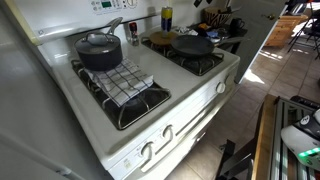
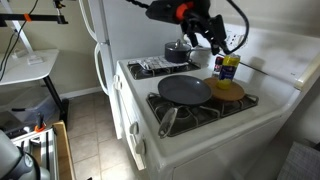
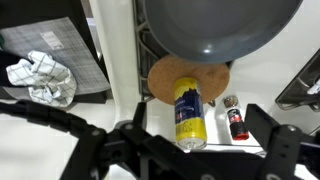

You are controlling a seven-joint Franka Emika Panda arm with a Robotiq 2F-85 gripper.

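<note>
My gripper is open, its two dark fingers spread wide with nothing held between them. In the wrist view, a blue and yellow container [image 3: 188,112] shows between the fingers, beneath them. A small bottle with a red label [image 3: 236,120] lies to its right in that view. The second exterior view has the gripper [image 2: 216,45] above the back of the stove, near and over the container [image 2: 228,71]. A dark frying pan [image 2: 185,90] sits on the front burner, beside a round brown board [image 2: 229,91].
A lidded dark pot [image 1: 100,48] stands on the stove's other side, by a checked towel [image 1: 123,82] spread across a burner. The stove's back panel [image 2: 262,62] rises behind the container. White stovetop between the two burner areas [image 1: 150,62] is mostly clear.
</note>
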